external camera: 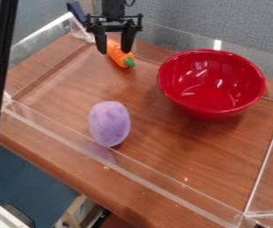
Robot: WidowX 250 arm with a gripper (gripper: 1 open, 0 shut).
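My black gripper (114, 44) hangs at the back left, its fingers apart just above an orange carrot (119, 53) with a green top, which lies angled on the wooden table. A large red bowl (210, 85) stands at the right. A purple oval object (109, 123) lies toward the front left.
Clear low walls (127, 178) edge the wooden table (175, 160). The middle and front right of the table are bare. A grey padded wall (222, 27) rises behind.
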